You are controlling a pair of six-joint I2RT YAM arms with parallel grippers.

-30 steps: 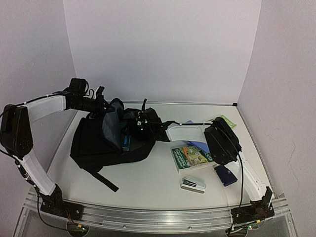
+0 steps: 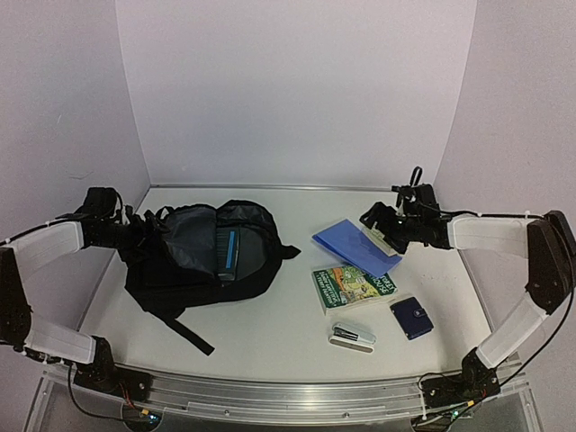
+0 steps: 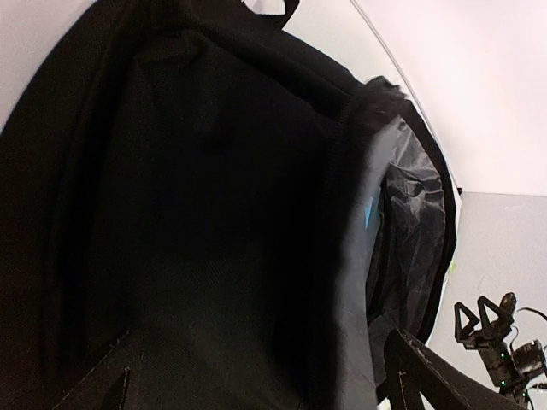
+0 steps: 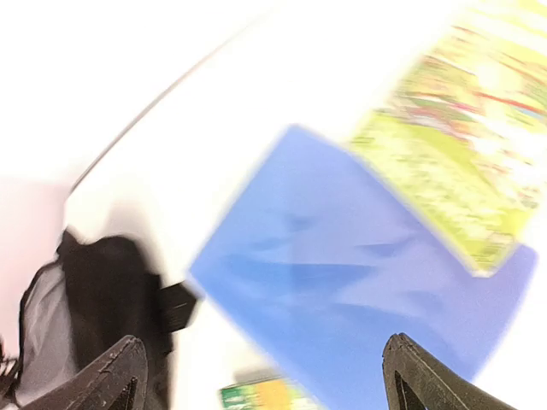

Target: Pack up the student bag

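Note:
The black backpack [image 2: 202,292] lies on its back at the left, its main compartment partly open. A dark book with a blue stripe [image 2: 233,247] shows inside it. My left gripper [image 2: 144,236] is at the bag's left end; the left wrist view shows its fingers [image 3: 98,380] spread wide above the black fabric. At the right, my right gripper [image 2: 376,218] hovers over a blue folder [image 2: 346,243] and the yellow-green book [image 4: 461,145] beside it, its fingers [image 4: 111,376] apart and nothing between them. A green book [image 2: 346,286] lies partly beneath the folder.
In front of the books are a pencil case [image 2: 351,337], with a dark item in it, and a dark blue notebook [image 2: 412,318]. Between bag and books the white table [image 2: 279,333] is bare. A loose strap [image 2: 189,335] trails from the bag.
My right gripper has moved from inside the bag to over the folder at the right. The left gripper has lowered and moved left, and the bag's flap now lies flatter.

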